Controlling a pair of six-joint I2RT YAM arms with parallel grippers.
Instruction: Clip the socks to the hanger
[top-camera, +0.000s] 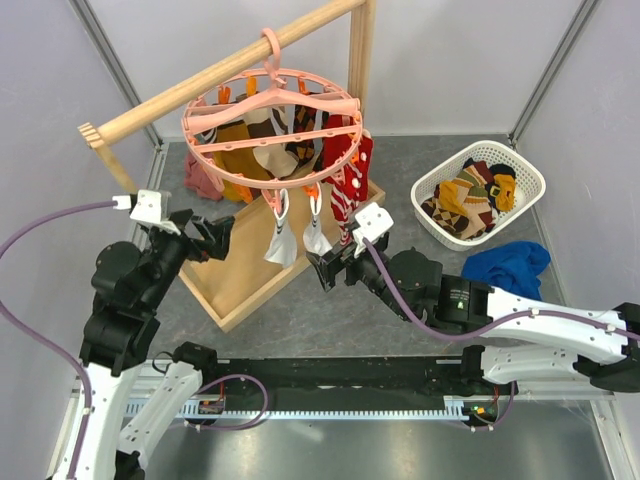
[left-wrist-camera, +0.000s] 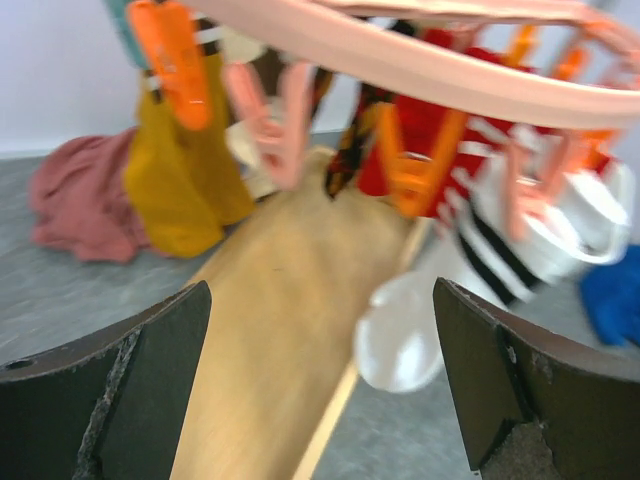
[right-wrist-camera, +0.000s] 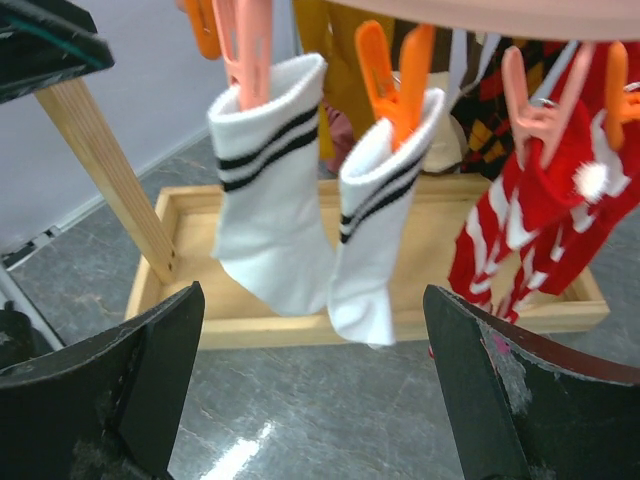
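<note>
The pink round hanger (top-camera: 270, 160) hangs from a wooden rack (top-camera: 220, 70), socks clipped round it. Two white striped socks (right-wrist-camera: 270, 200) hang at its front, beside red-and-white socks (top-camera: 348, 170). My left gripper (top-camera: 210, 240) is open at the hanger's left, facing the clips and socks. My right gripper (top-camera: 338, 262) is open just below the front right of the hanger, facing the white socks; nothing shows between its fingers.
A white basket (top-camera: 430, 195) of mixed socks stands at the right, with a blue cloth (top-camera: 505, 270) below it. The rack's wooden base (top-camera: 225, 280) lies under the hanger. Grey floor is clear between.
</note>
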